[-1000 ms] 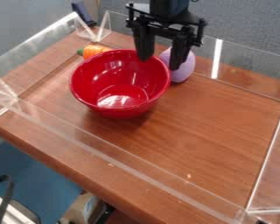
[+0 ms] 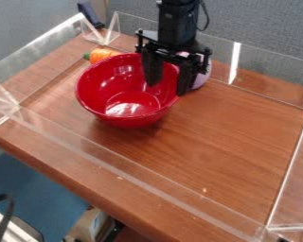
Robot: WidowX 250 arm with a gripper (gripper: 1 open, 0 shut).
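My black gripper (image 2: 167, 68) hangs over the back right part of a red bowl (image 2: 129, 104), its two fingers apart, one reaching toward the bowl's inside and the other near its right rim. Behind the gripper, a purple object (image 2: 201, 77) is partly hidden. A small orange carrot-like item (image 2: 99, 55) lies behind the bowl at the left. Whether anything is between the fingers is hard to tell; none shows.
The wooden table (image 2: 218, 161) is clear at the right and front. Clear low walls (image 2: 288, 189) edge the table.
My gripper has moved down toward the bowl's back right rim and now hides more of the purple object. The bowl has not visibly moved.
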